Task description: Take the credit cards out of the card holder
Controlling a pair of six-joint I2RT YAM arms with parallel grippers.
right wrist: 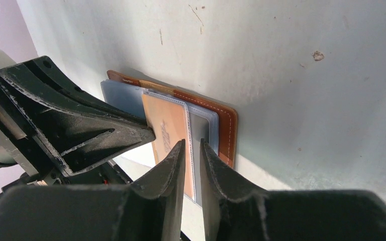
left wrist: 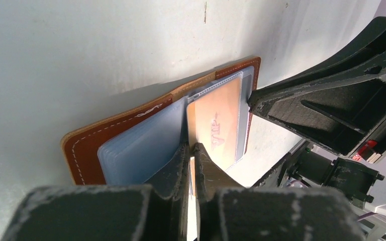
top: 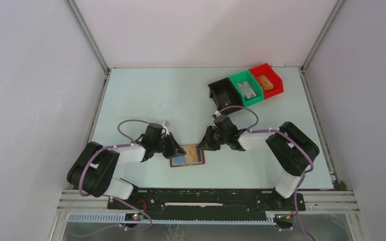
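The brown card holder [top: 187, 165] lies spread on the table between my grippers. Blue clear sleeves [left wrist: 143, 140] fill one half; on the other, an orange card [left wrist: 222, 118] sits inside a clear sleeve. My left gripper is shut over the line where the blue sleeves meet the orange card; whether a thin sleeve edge is pinched there cannot be told. Slightly open, my right gripper has its tips at the long outer edge of the orange card [right wrist: 167, 125], one finger [right wrist: 179, 153] over the card side, with nothing seen held between them.
At the back right stand a black bin [top: 216, 89], a green bin [top: 237, 77] with a grey card [top: 246, 90] in it, and a red bin [top: 276, 75] with an orange card [top: 265, 82]. The table's middle and back left are bare.
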